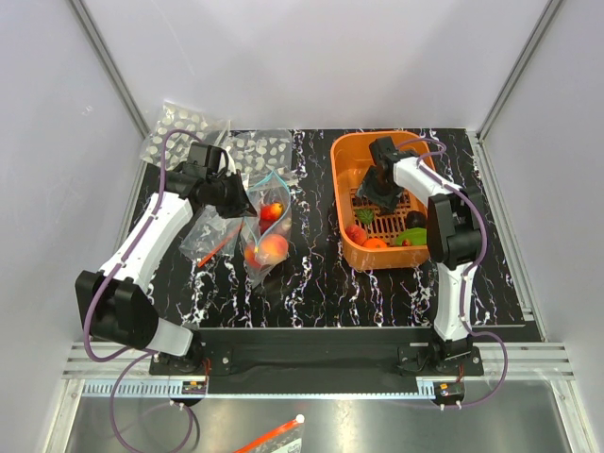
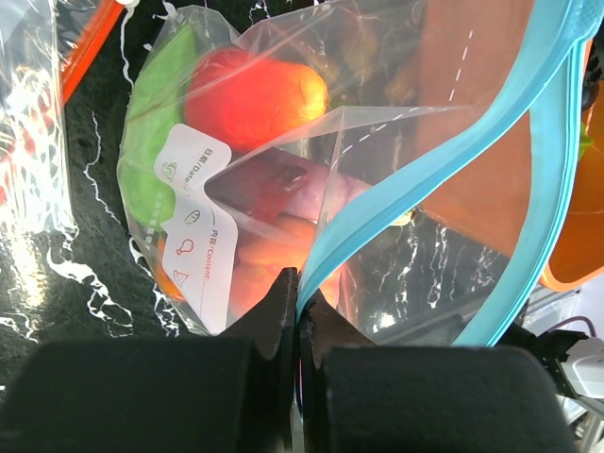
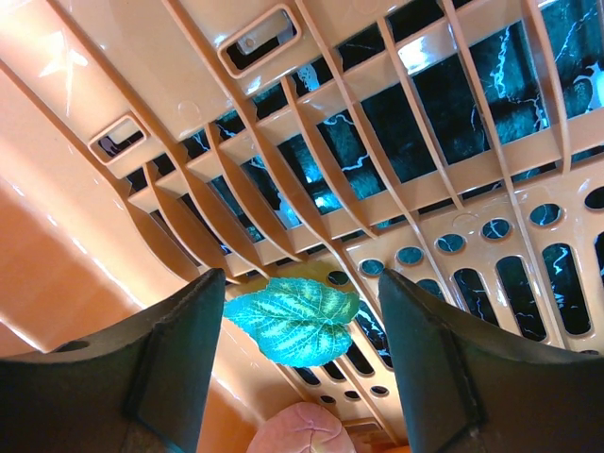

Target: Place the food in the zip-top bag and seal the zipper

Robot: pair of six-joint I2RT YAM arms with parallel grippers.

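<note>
A clear bag with a blue zipper rim [image 2: 406, 193] stands mouth open at the table's left; my left gripper is shut on its rim. Inside lie a red and yellow fruit [image 2: 247, 99], a green piece [image 2: 151, 142] and a peach [image 1: 273, 248]. Over in the orange basket [image 1: 345, 193], my right gripper is open, its fingers [image 3: 175, 349] either side of a green leaf-shaped piece [image 3: 297, 321] on the slatted floor. Nothing is gripped there. A pinkish round food [image 3: 302, 431] lies just below it in the right wrist view.
Other food shares the basket: an orange item [image 1: 375, 243], a dark round one [image 1: 415, 219] and a green one [image 1: 411, 238]. Flat bags [image 1: 260, 154] lie behind the left arm. Marble table between bag and basket is clear.
</note>
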